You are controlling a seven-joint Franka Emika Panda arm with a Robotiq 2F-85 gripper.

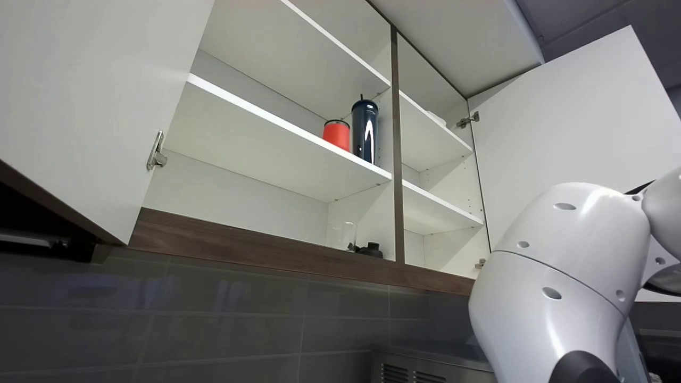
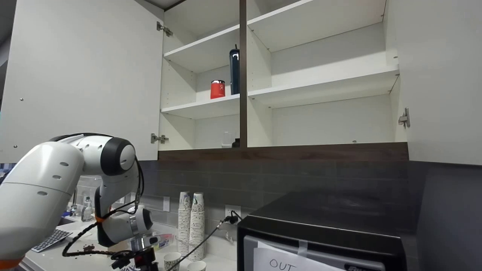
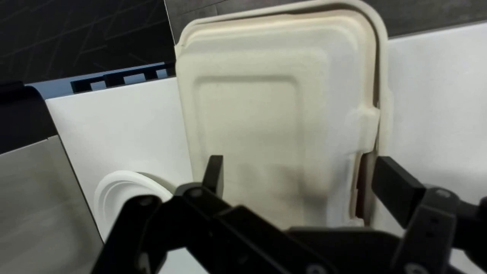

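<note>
Below my gripper in the wrist view lies a cream takeout container on the white counter. The fingers are wide open, one finger over the container and the other finger near its right edge. Nothing is seen held between them. In exterior view 2 the gripper hangs low over the counter, partly cut off by the frame's bottom. A red tumbler and a tall dark blue bottle stand side by side on a cabinet shelf.
A white plate or bowl sits left of the container. Stacked paper cups stand by the backsplash, with a black microwave to their right. Both cabinet doors are open. A cable crosses near the cups.
</note>
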